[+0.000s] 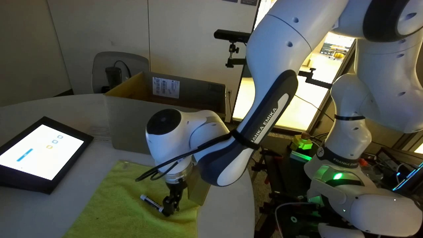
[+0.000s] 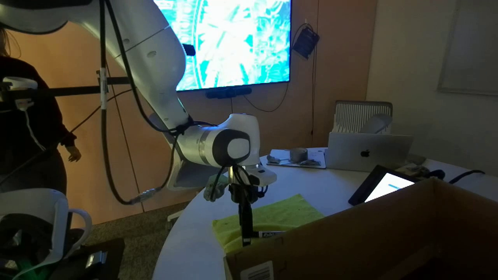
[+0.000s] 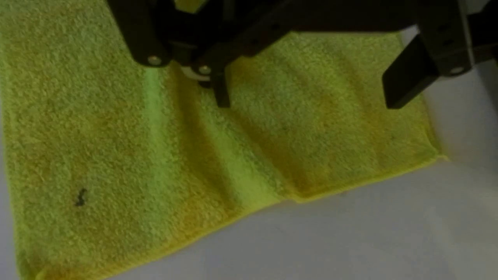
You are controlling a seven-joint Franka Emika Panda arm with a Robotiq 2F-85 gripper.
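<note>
A white marker [image 1: 150,202] with a dark end lies on the yellow-green towel [image 1: 115,202]. My gripper [image 1: 172,208] is low over the towel, by the marker's dark end; I cannot tell whether they touch. In exterior view 2 the marker [image 2: 271,233] reaches out to the right of the gripper [image 2: 246,238]. The wrist view has the gripper wide open, with only towel [image 3: 303,116] seen between its fingers. A small pale and black piece, perhaps the marker [image 3: 190,73], shows outside the left finger, mostly hidden.
An open cardboard box [image 1: 131,119] stands behind the towel, its wall close to the arm. To the left sits a lit tablet [image 1: 43,150]. A laptop [image 2: 366,151] is farther off on the round table. Bare tabletop [image 1: 224,206] lies right of the towel.
</note>
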